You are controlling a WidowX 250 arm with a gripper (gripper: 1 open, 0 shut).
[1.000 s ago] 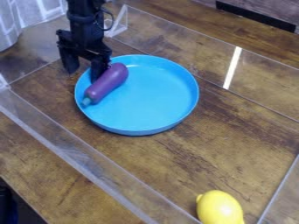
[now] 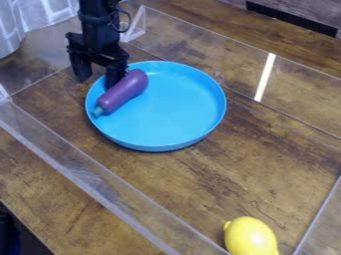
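A black gripper [image 2: 99, 54] hangs at the upper left, over the upper-left rim of a blue plate [image 2: 170, 120], its fingers spread open. A purple eggplant [image 2: 123, 92] lies on the left part of the plate, just below the gripper. I cannot tell whether the fingertips touch the plate or the eggplant.
A yellow object [image 2: 250, 235], like a lemon, lies at the bottom right on the wooden surface [image 2: 253, 149]. The surface right of and below the plate is mostly clear. Clear strips or edges run along the lower left and far right.
The gripper has shifted very slightly. The plate and eggplant have shifted very slightly toward the back; the yellow object looks unmoved.
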